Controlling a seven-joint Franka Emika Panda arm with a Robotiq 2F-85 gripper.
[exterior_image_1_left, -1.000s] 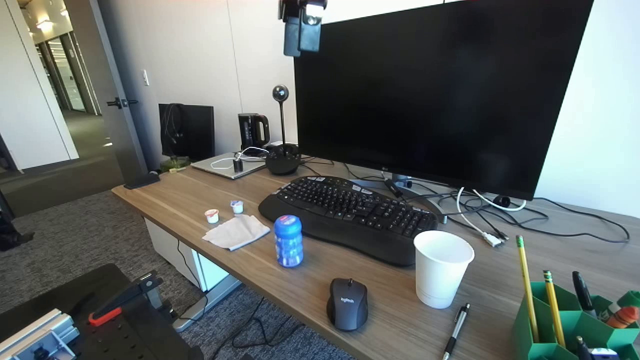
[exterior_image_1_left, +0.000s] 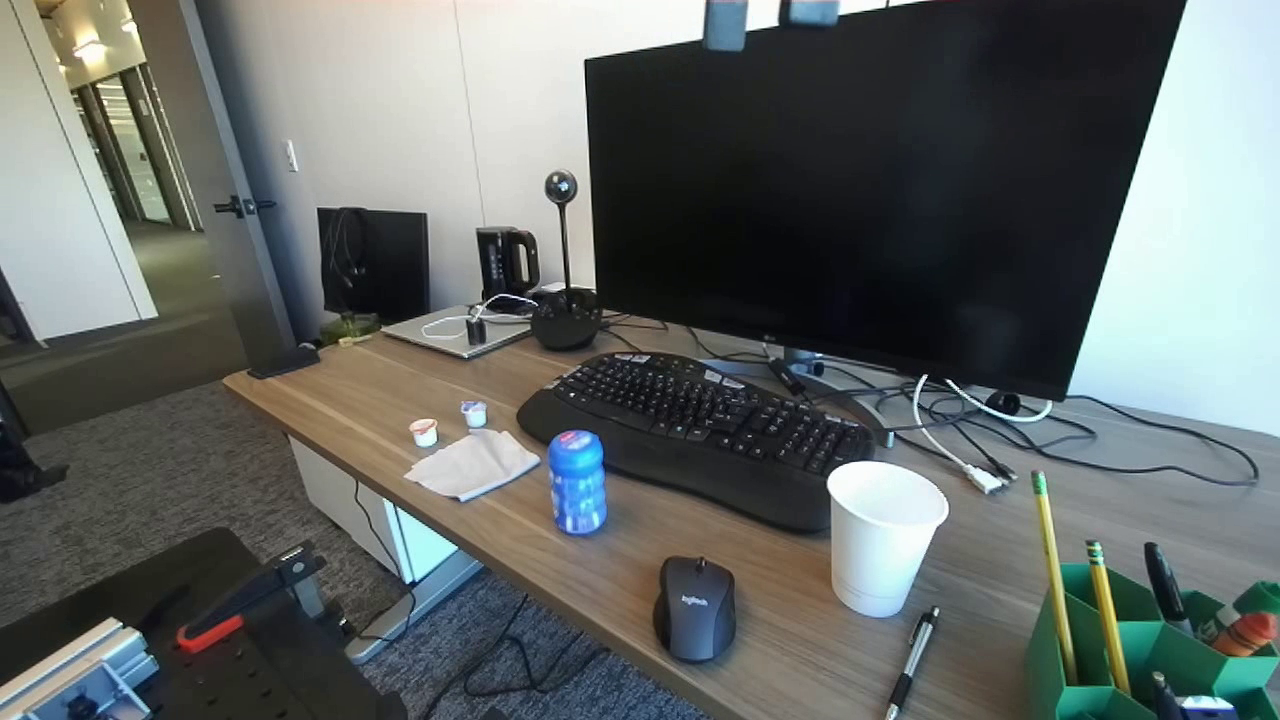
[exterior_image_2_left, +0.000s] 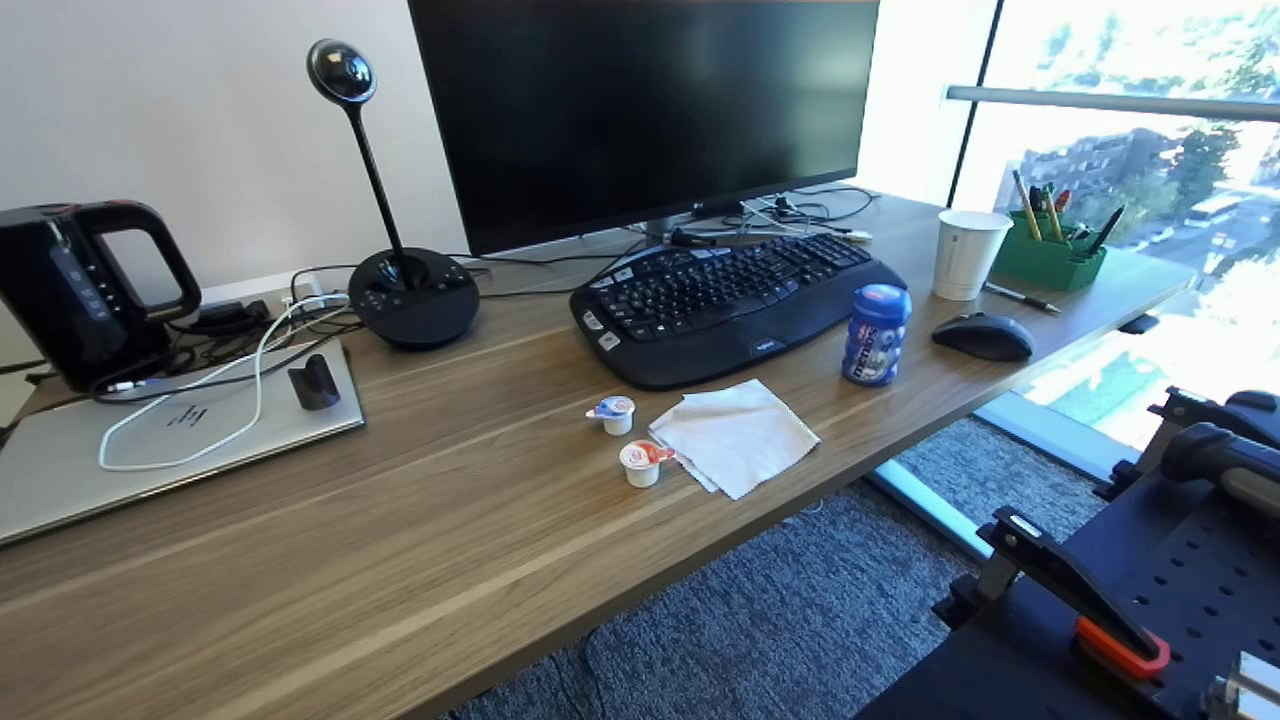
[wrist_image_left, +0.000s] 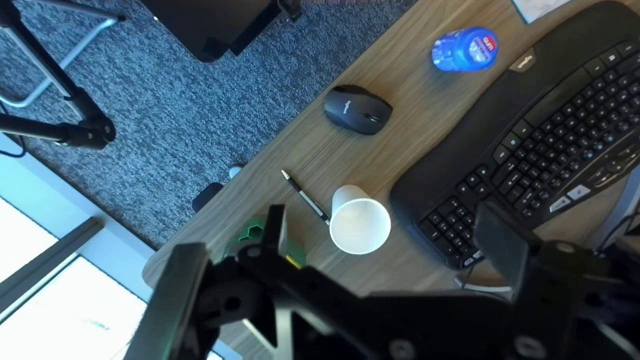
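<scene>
High over the desk, my gripper stands open, its two fingers wide apart with nothing between them. Only its fingertips (exterior_image_1_left: 725, 26) reach into the top of exterior view 1, in front of the monitor. Below it in the wrist view are a white paper cup (wrist_image_left: 360, 225), upright and seen into from above, and a pen (wrist_image_left: 304, 195) lying beside it. The green pencil holder (wrist_image_left: 244, 233) is partly hidden behind the gripper. A black mouse (wrist_image_left: 358, 110) and a blue gum bottle (wrist_image_left: 466, 49) stand farther along the desk.
A black keyboard (exterior_image_1_left: 708, 432) lies before the large monitor (exterior_image_1_left: 876, 192), with loose cables (exterior_image_1_left: 1056, 450) behind. A folded cloth (exterior_image_2_left: 734, 437) and two small creamer cups (exterior_image_2_left: 641, 463) lie near the front edge. Bare desk (exterior_image_2_left: 396, 540) stretches left of them, toward the laptop (exterior_image_2_left: 180, 420).
My gripper has risen and moved right in exterior view 1, almost out of the frame. Its fingers now show farther apart. The desk objects look unmoved.
</scene>
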